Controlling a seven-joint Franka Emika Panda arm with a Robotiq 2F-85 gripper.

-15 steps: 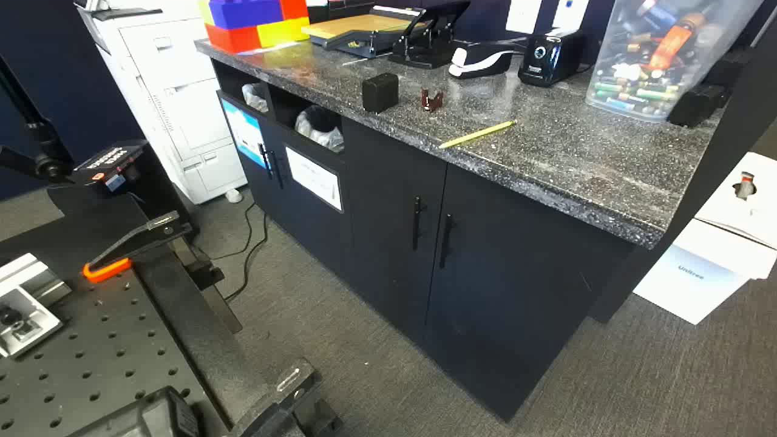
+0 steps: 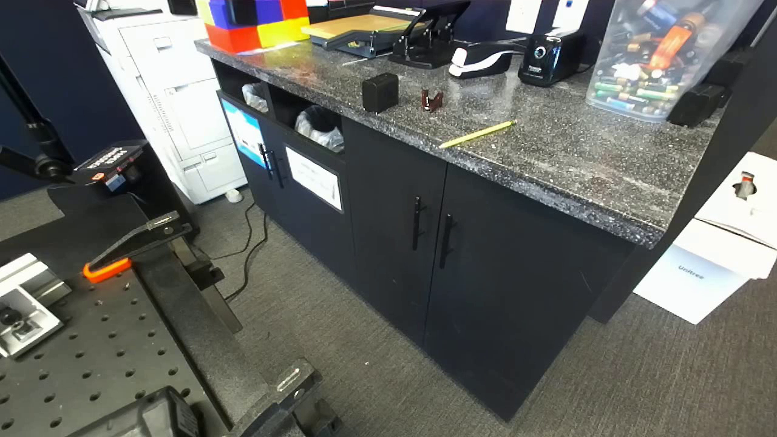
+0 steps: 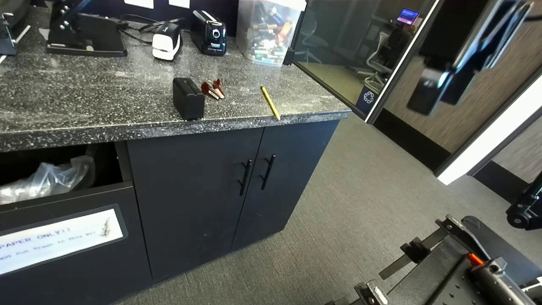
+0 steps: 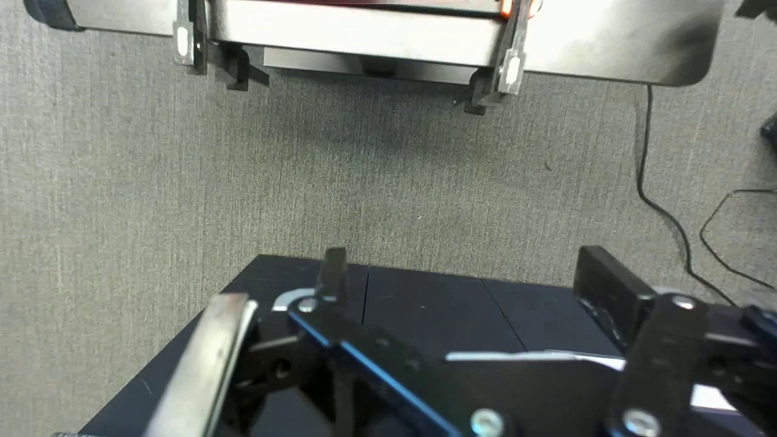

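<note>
In the wrist view my gripper is open, its fingers (image 4: 332, 273) far apart over the floor and the dark cabinet top edge, nothing between them. It hangs at the upper right of exterior view 2, away from the counter and in the air; exterior view 1 shows just its fingertips at the top edge, left of centre. On the speckled counter (image 2: 583, 160) lie a yellow pencil (image 2: 478, 135), close to the front edge, a small dark-red staple remover (image 2: 431, 101) and a black block (image 2: 380, 92) standing left of it. All three also appear in exterior view 2.
Behind them stand a black-and-white stapler (image 3: 166, 41), an electric pencil sharpener (image 3: 208, 33) and a clear bin of batteries (image 3: 269, 30). Bare counter surrounds the pencil. Clamps (image 4: 512, 69) stick out from the robot's table edge; carpet lies between table and cabinet.
</note>
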